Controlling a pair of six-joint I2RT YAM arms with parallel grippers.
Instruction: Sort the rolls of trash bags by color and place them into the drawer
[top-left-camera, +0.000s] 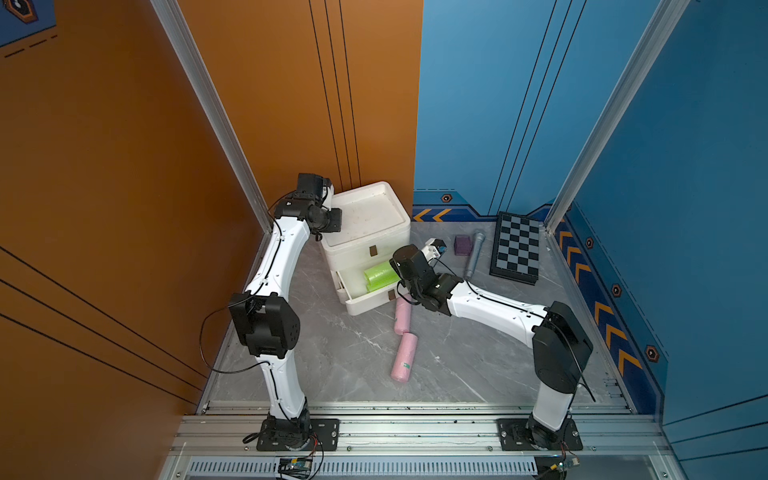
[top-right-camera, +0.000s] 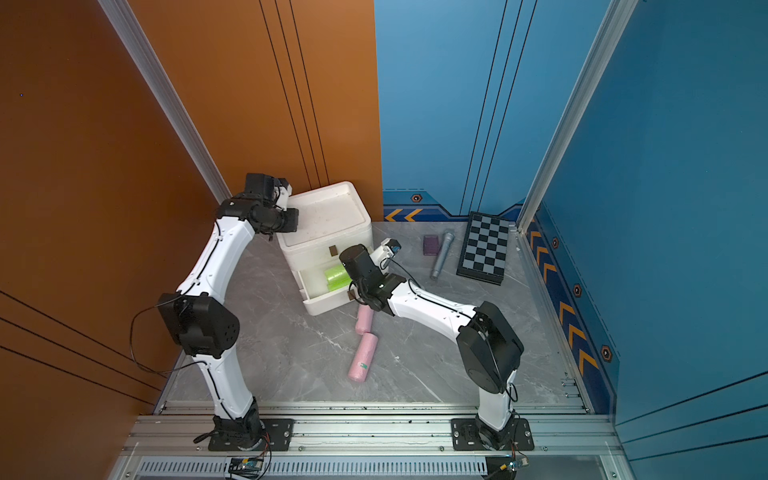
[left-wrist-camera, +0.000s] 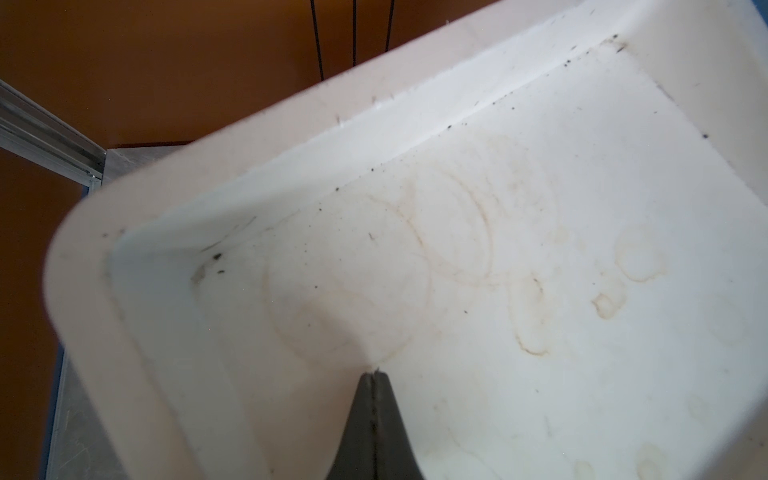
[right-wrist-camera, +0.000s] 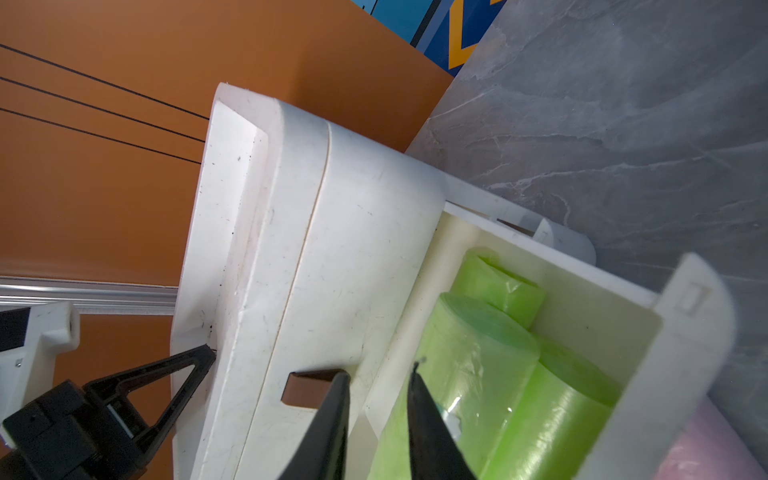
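Note:
The white drawer unit (top-left-camera: 366, 245) has its lower drawer (top-left-camera: 360, 302) pulled out, holding green rolls (right-wrist-camera: 468, 364). My left gripper is shut, empty, inside the tray top (left-wrist-camera: 560, 240) near its left end. My right gripper hovers at the drawer's right end over the green rolls; its fingertips look slightly apart, and whether anything sits between them is unclear. Two pink rolls lie on the table in front of the drawer, one (top-left-camera: 404, 357) nearer the front edge, the other (top-right-camera: 364, 318) close to the drawer, partly hidden by my right arm in the top views.
A purple block (top-left-camera: 462, 245), a grey cylindrical bar (top-left-camera: 475, 254) and a checkered board (top-left-camera: 516, 246) lie at the back right. The front right of the table is clear apart from my right arm above it.

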